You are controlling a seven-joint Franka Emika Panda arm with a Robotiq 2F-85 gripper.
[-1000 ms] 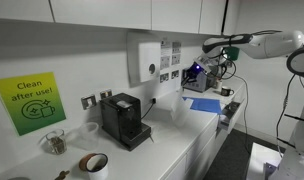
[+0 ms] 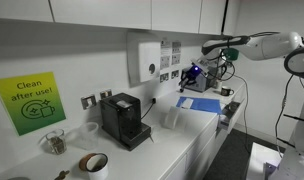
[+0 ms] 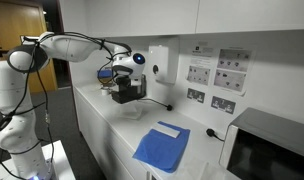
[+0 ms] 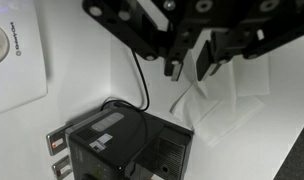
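My gripper shows at the top of the wrist view, its two dark fingers apart with a gap between them. Below and right of the fingers, a whitish item [image 4: 224,108] rests on the pale counter; it is a thin folded paper towel or napkin. In exterior view 1 the whitish item [image 2: 172,118] leans on the counter, lower than the arm's end. A gap shows between it and the gripper's blue-ringed wrist. Whether a fingertip touches it cannot be told.
A black coffee machine [image 2: 124,121] stands against the wall, seen also below the fingers as a dark machine [image 4: 134,140]. A blue mat [image 2: 199,113] with a white sheet lies farther along the counter. A white wall dispenser [image 2: 144,57] hangs above. A grey microwave [image 3: 269,139] with a dark door stands farther along the same counter.
The whitish item stood taller and more upright below the arm; now it is lower and tilted towards the coffee machine, leaving the white sheet on the mat more visible. The arm has moved slightly.
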